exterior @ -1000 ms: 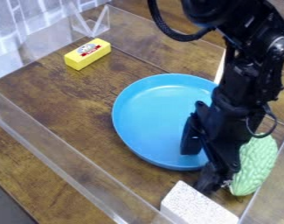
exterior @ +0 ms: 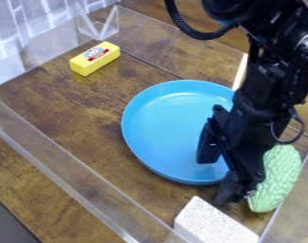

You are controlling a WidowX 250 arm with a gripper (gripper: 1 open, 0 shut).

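Observation:
My black gripper [exterior: 226,176] hangs low over the right edge of a round blue plate [exterior: 163,128], angled down toward the lower left. Its fingertips are dark and partly hidden, close beside a green textured object [exterior: 278,177] at the right and above a white speckled block [exterior: 213,224] at the bottom. Whether anything lies between the fingers is hard to see.
A yellow box [exterior: 96,57] with a red-and-white label sits at the upper left on the wooden table [exterior: 62,123]. Clear plastic walls run along the left and bottom. The table's left part is otherwise clear.

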